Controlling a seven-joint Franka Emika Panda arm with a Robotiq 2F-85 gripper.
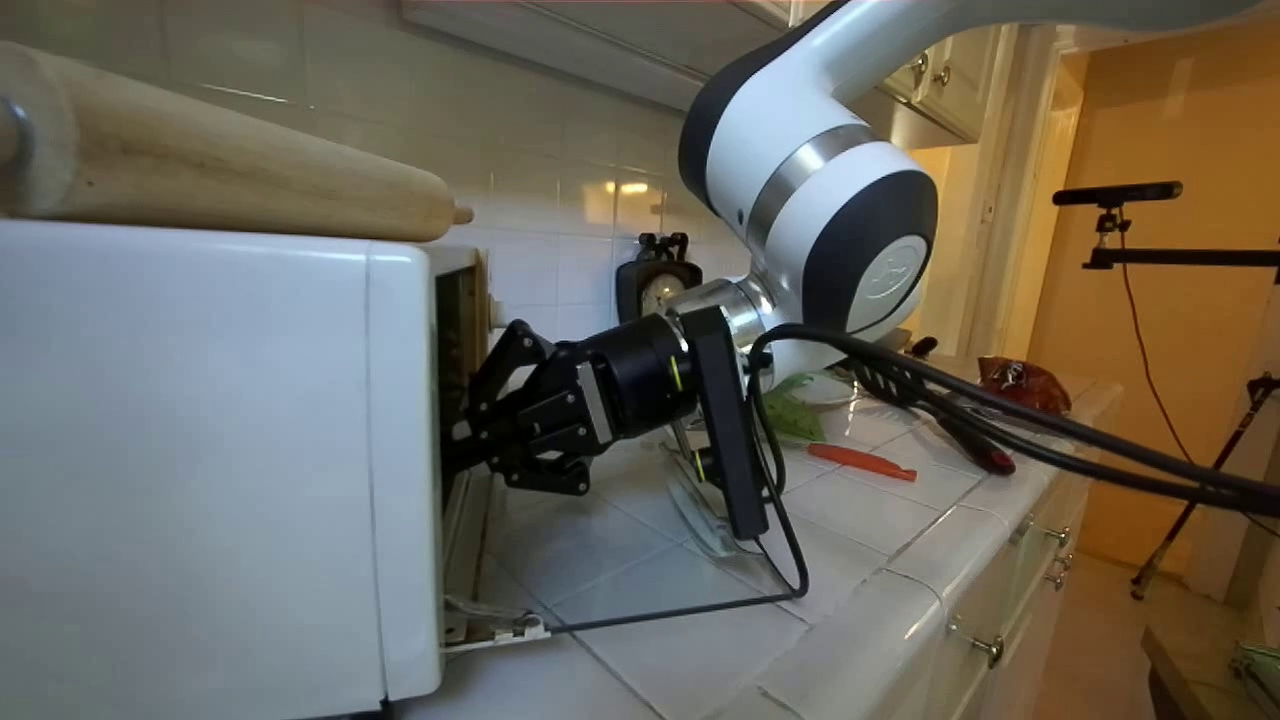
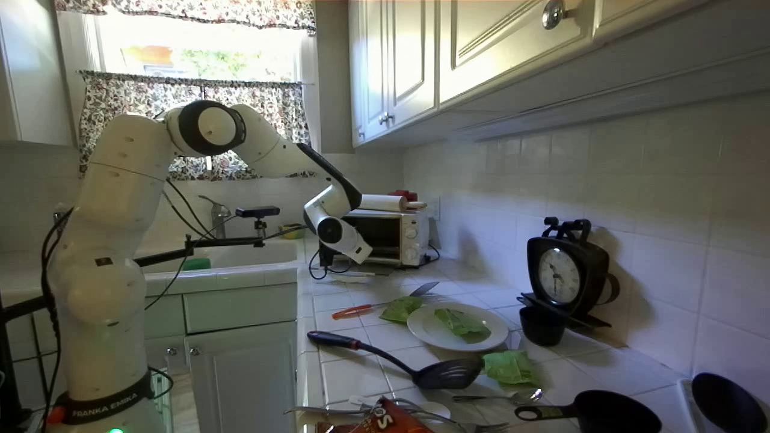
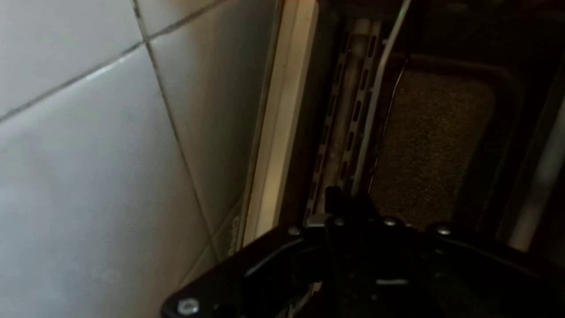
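Observation:
A white toaster oven stands with its glass door lowered over the counter. My gripper reaches into its opening, fingers together. In the wrist view the dark fingertips meet a thin pale edge running along the front of the oven's inside. Whether this edge is a rack rod or the rim of a tray, I cannot tell. Behind it lies a dark brown tray surface with rounded corners. The contact between the fingers is mostly lost in shadow.
A wooden rolling pin lies on top of the oven. Farther along the counter are an orange-handled knife, a white plate with a green leaf, a black slotted spatula and a black clock. Tiled wall borders the counter.

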